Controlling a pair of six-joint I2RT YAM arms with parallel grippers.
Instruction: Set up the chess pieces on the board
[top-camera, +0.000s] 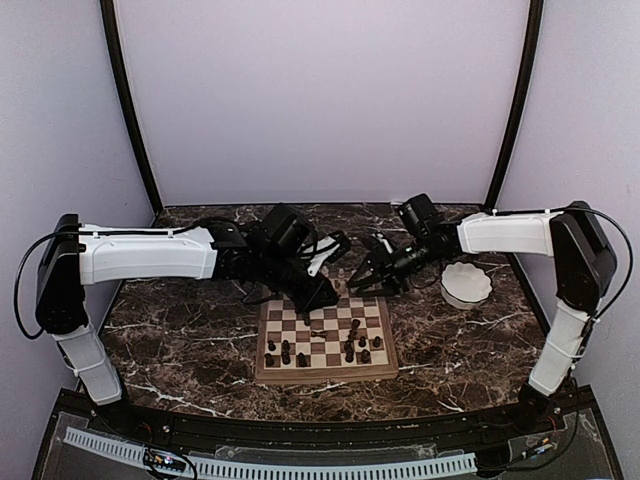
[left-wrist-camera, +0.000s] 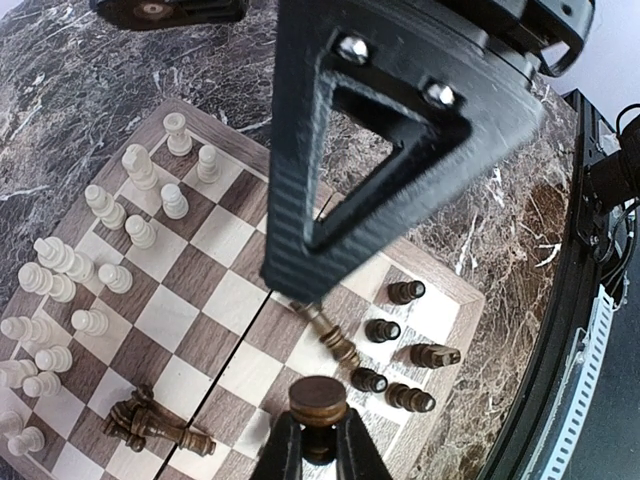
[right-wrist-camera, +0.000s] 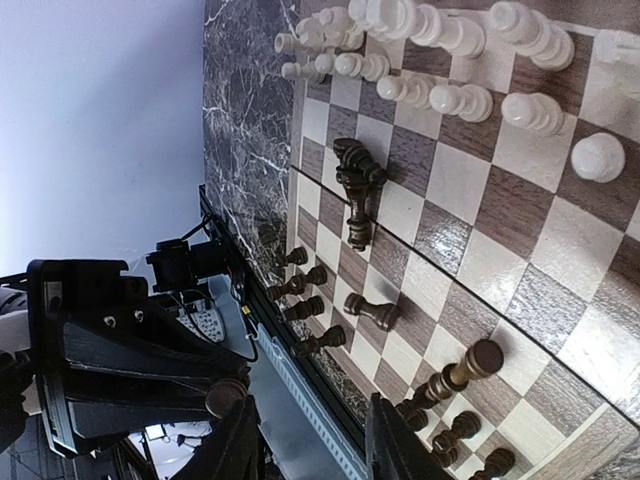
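Observation:
The wooden chessboard has white pieces along the back and dark pieces along the front; several dark ones lie on their sides mid-board. My left gripper hangs over the board; in the left wrist view a dark piece sits at its fingertips, though the grip is unclear. My right gripper is over the board's back right; in the right wrist view its fingers show at the bottom, apart, with a dark round piece end near the left one.
A white bowl stands right of the board. The marble table is clear at left and front right. Both arms crowd the space above the board's back half.

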